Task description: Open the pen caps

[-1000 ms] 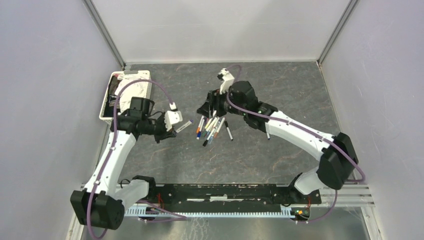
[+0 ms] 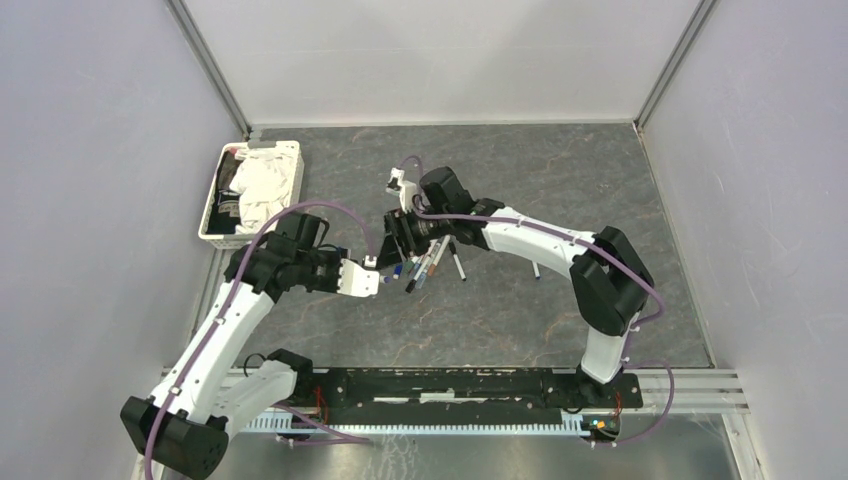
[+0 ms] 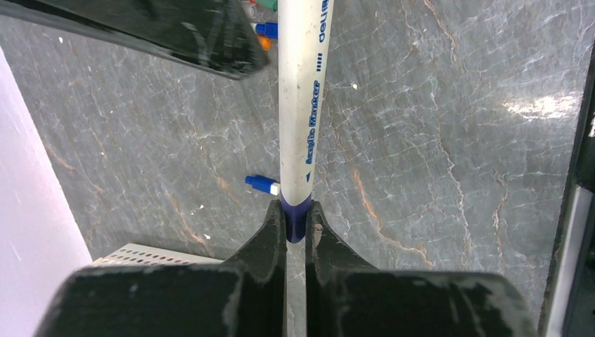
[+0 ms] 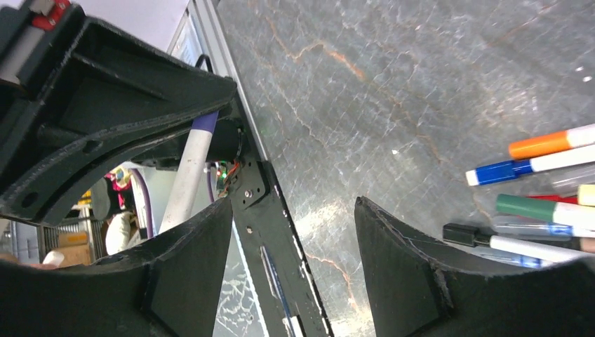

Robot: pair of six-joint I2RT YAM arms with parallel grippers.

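Observation:
A white marker point(image 3: 302, 105) with blue lettering hangs above the table, its blue-purple end pinched by my left gripper. Its other end runs out of the left wrist view, and in the right wrist view the barrel point(image 4: 186, 179) passes behind one right finger. My right gripper is open beside it, with only table and frame showing between its fingers. Several markers with caps, among them an orange cap point(image 4: 539, 144), a blue one point(image 4: 495, 173) and a green one point(image 4: 526, 206), lie together on the table.
A small blue piece with a white end point(image 3: 261, 184) lies on the table. A white basket point(image 2: 296, 170) with cloth stands at the back left. Both arms meet closely near the markers. The table's back right is clear.
My right gripper has moved left and toward the front, close to the left one. The left gripper has moved slightly right and turned, still holding the marker.

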